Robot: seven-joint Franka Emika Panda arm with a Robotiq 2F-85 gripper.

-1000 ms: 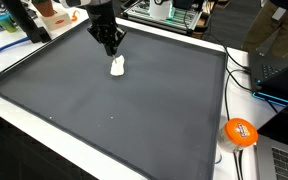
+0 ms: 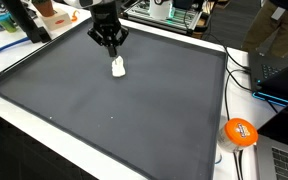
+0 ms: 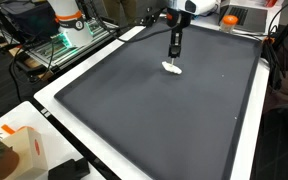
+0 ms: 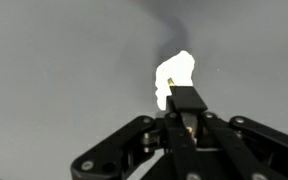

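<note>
A small white piece (image 4: 176, 72), irregular in outline, lies on the dark grey board; cloth or paper, I cannot tell. It also appears as a white piece (image 2: 118, 67) near the board's far edge in the first exterior view. My gripper is right over its edge, shut on a thin stick-like thing. The tan tip of the thin stick (image 4: 171, 82) shows over the white piece, apparently at its surface. In the second exterior view, my gripper (image 3: 175, 47) points down, the white piece (image 3: 172, 68) just below.
The dark board (image 2: 154, 125) is otherwise bare, with wide free room around. An orange-topped round container (image 2: 239, 132) stands on the right beside a cable and a laptop (image 2: 281, 158). Various items (image 2: 14, 45) crowd the back left.
My gripper has shifted slightly right, still close above the white piece. The white piece lies in nearly the same place.
</note>
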